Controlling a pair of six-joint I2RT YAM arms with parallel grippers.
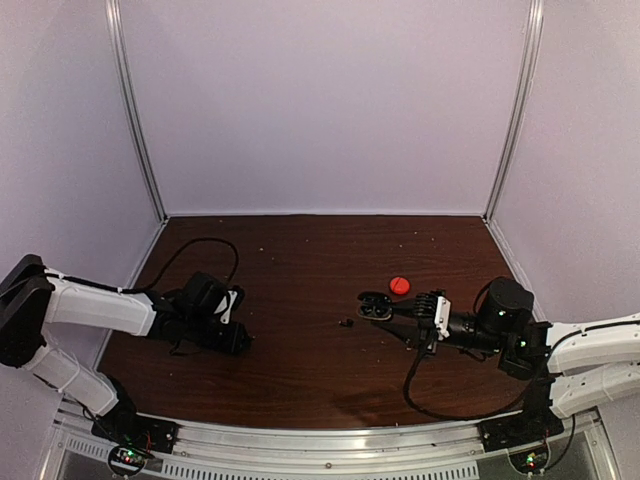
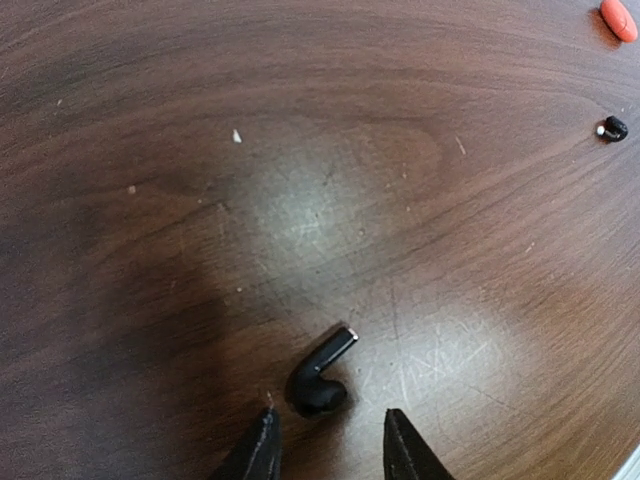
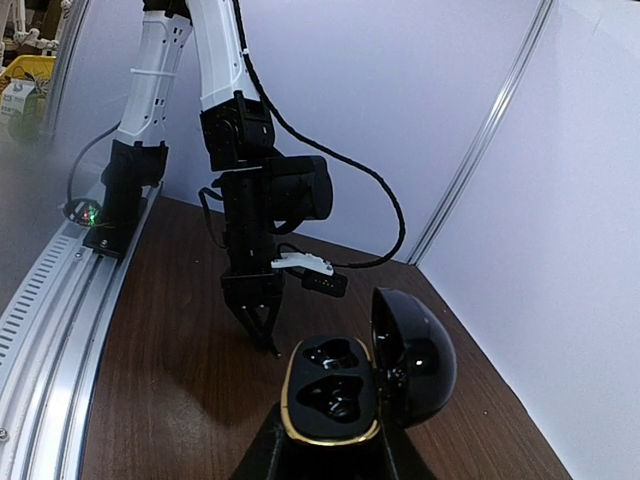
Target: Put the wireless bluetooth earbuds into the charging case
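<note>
In the left wrist view a black earbud (image 2: 318,397) lies on the dark wood table, its stem pointing up and right. My left gripper is part open just short of it, with nothing between its fingers. A second black earbud (image 2: 615,129) rests farther off, at the upper right; the top view has this earbud (image 1: 346,323) left of the case. My right gripper (image 1: 402,312) is shut on the black charging case (image 3: 330,428), held above the table. Its lid stands open, and both gold-rimmed slots look empty in the right wrist view.
A red round object (image 1: 400,286) sits behind the case and right gripper. Bare table (image 1: 300,360) spreads between the two arms. A metal rail (image 1: 330,440) runs along the front edge, with pale walls around the other sides.
</note>
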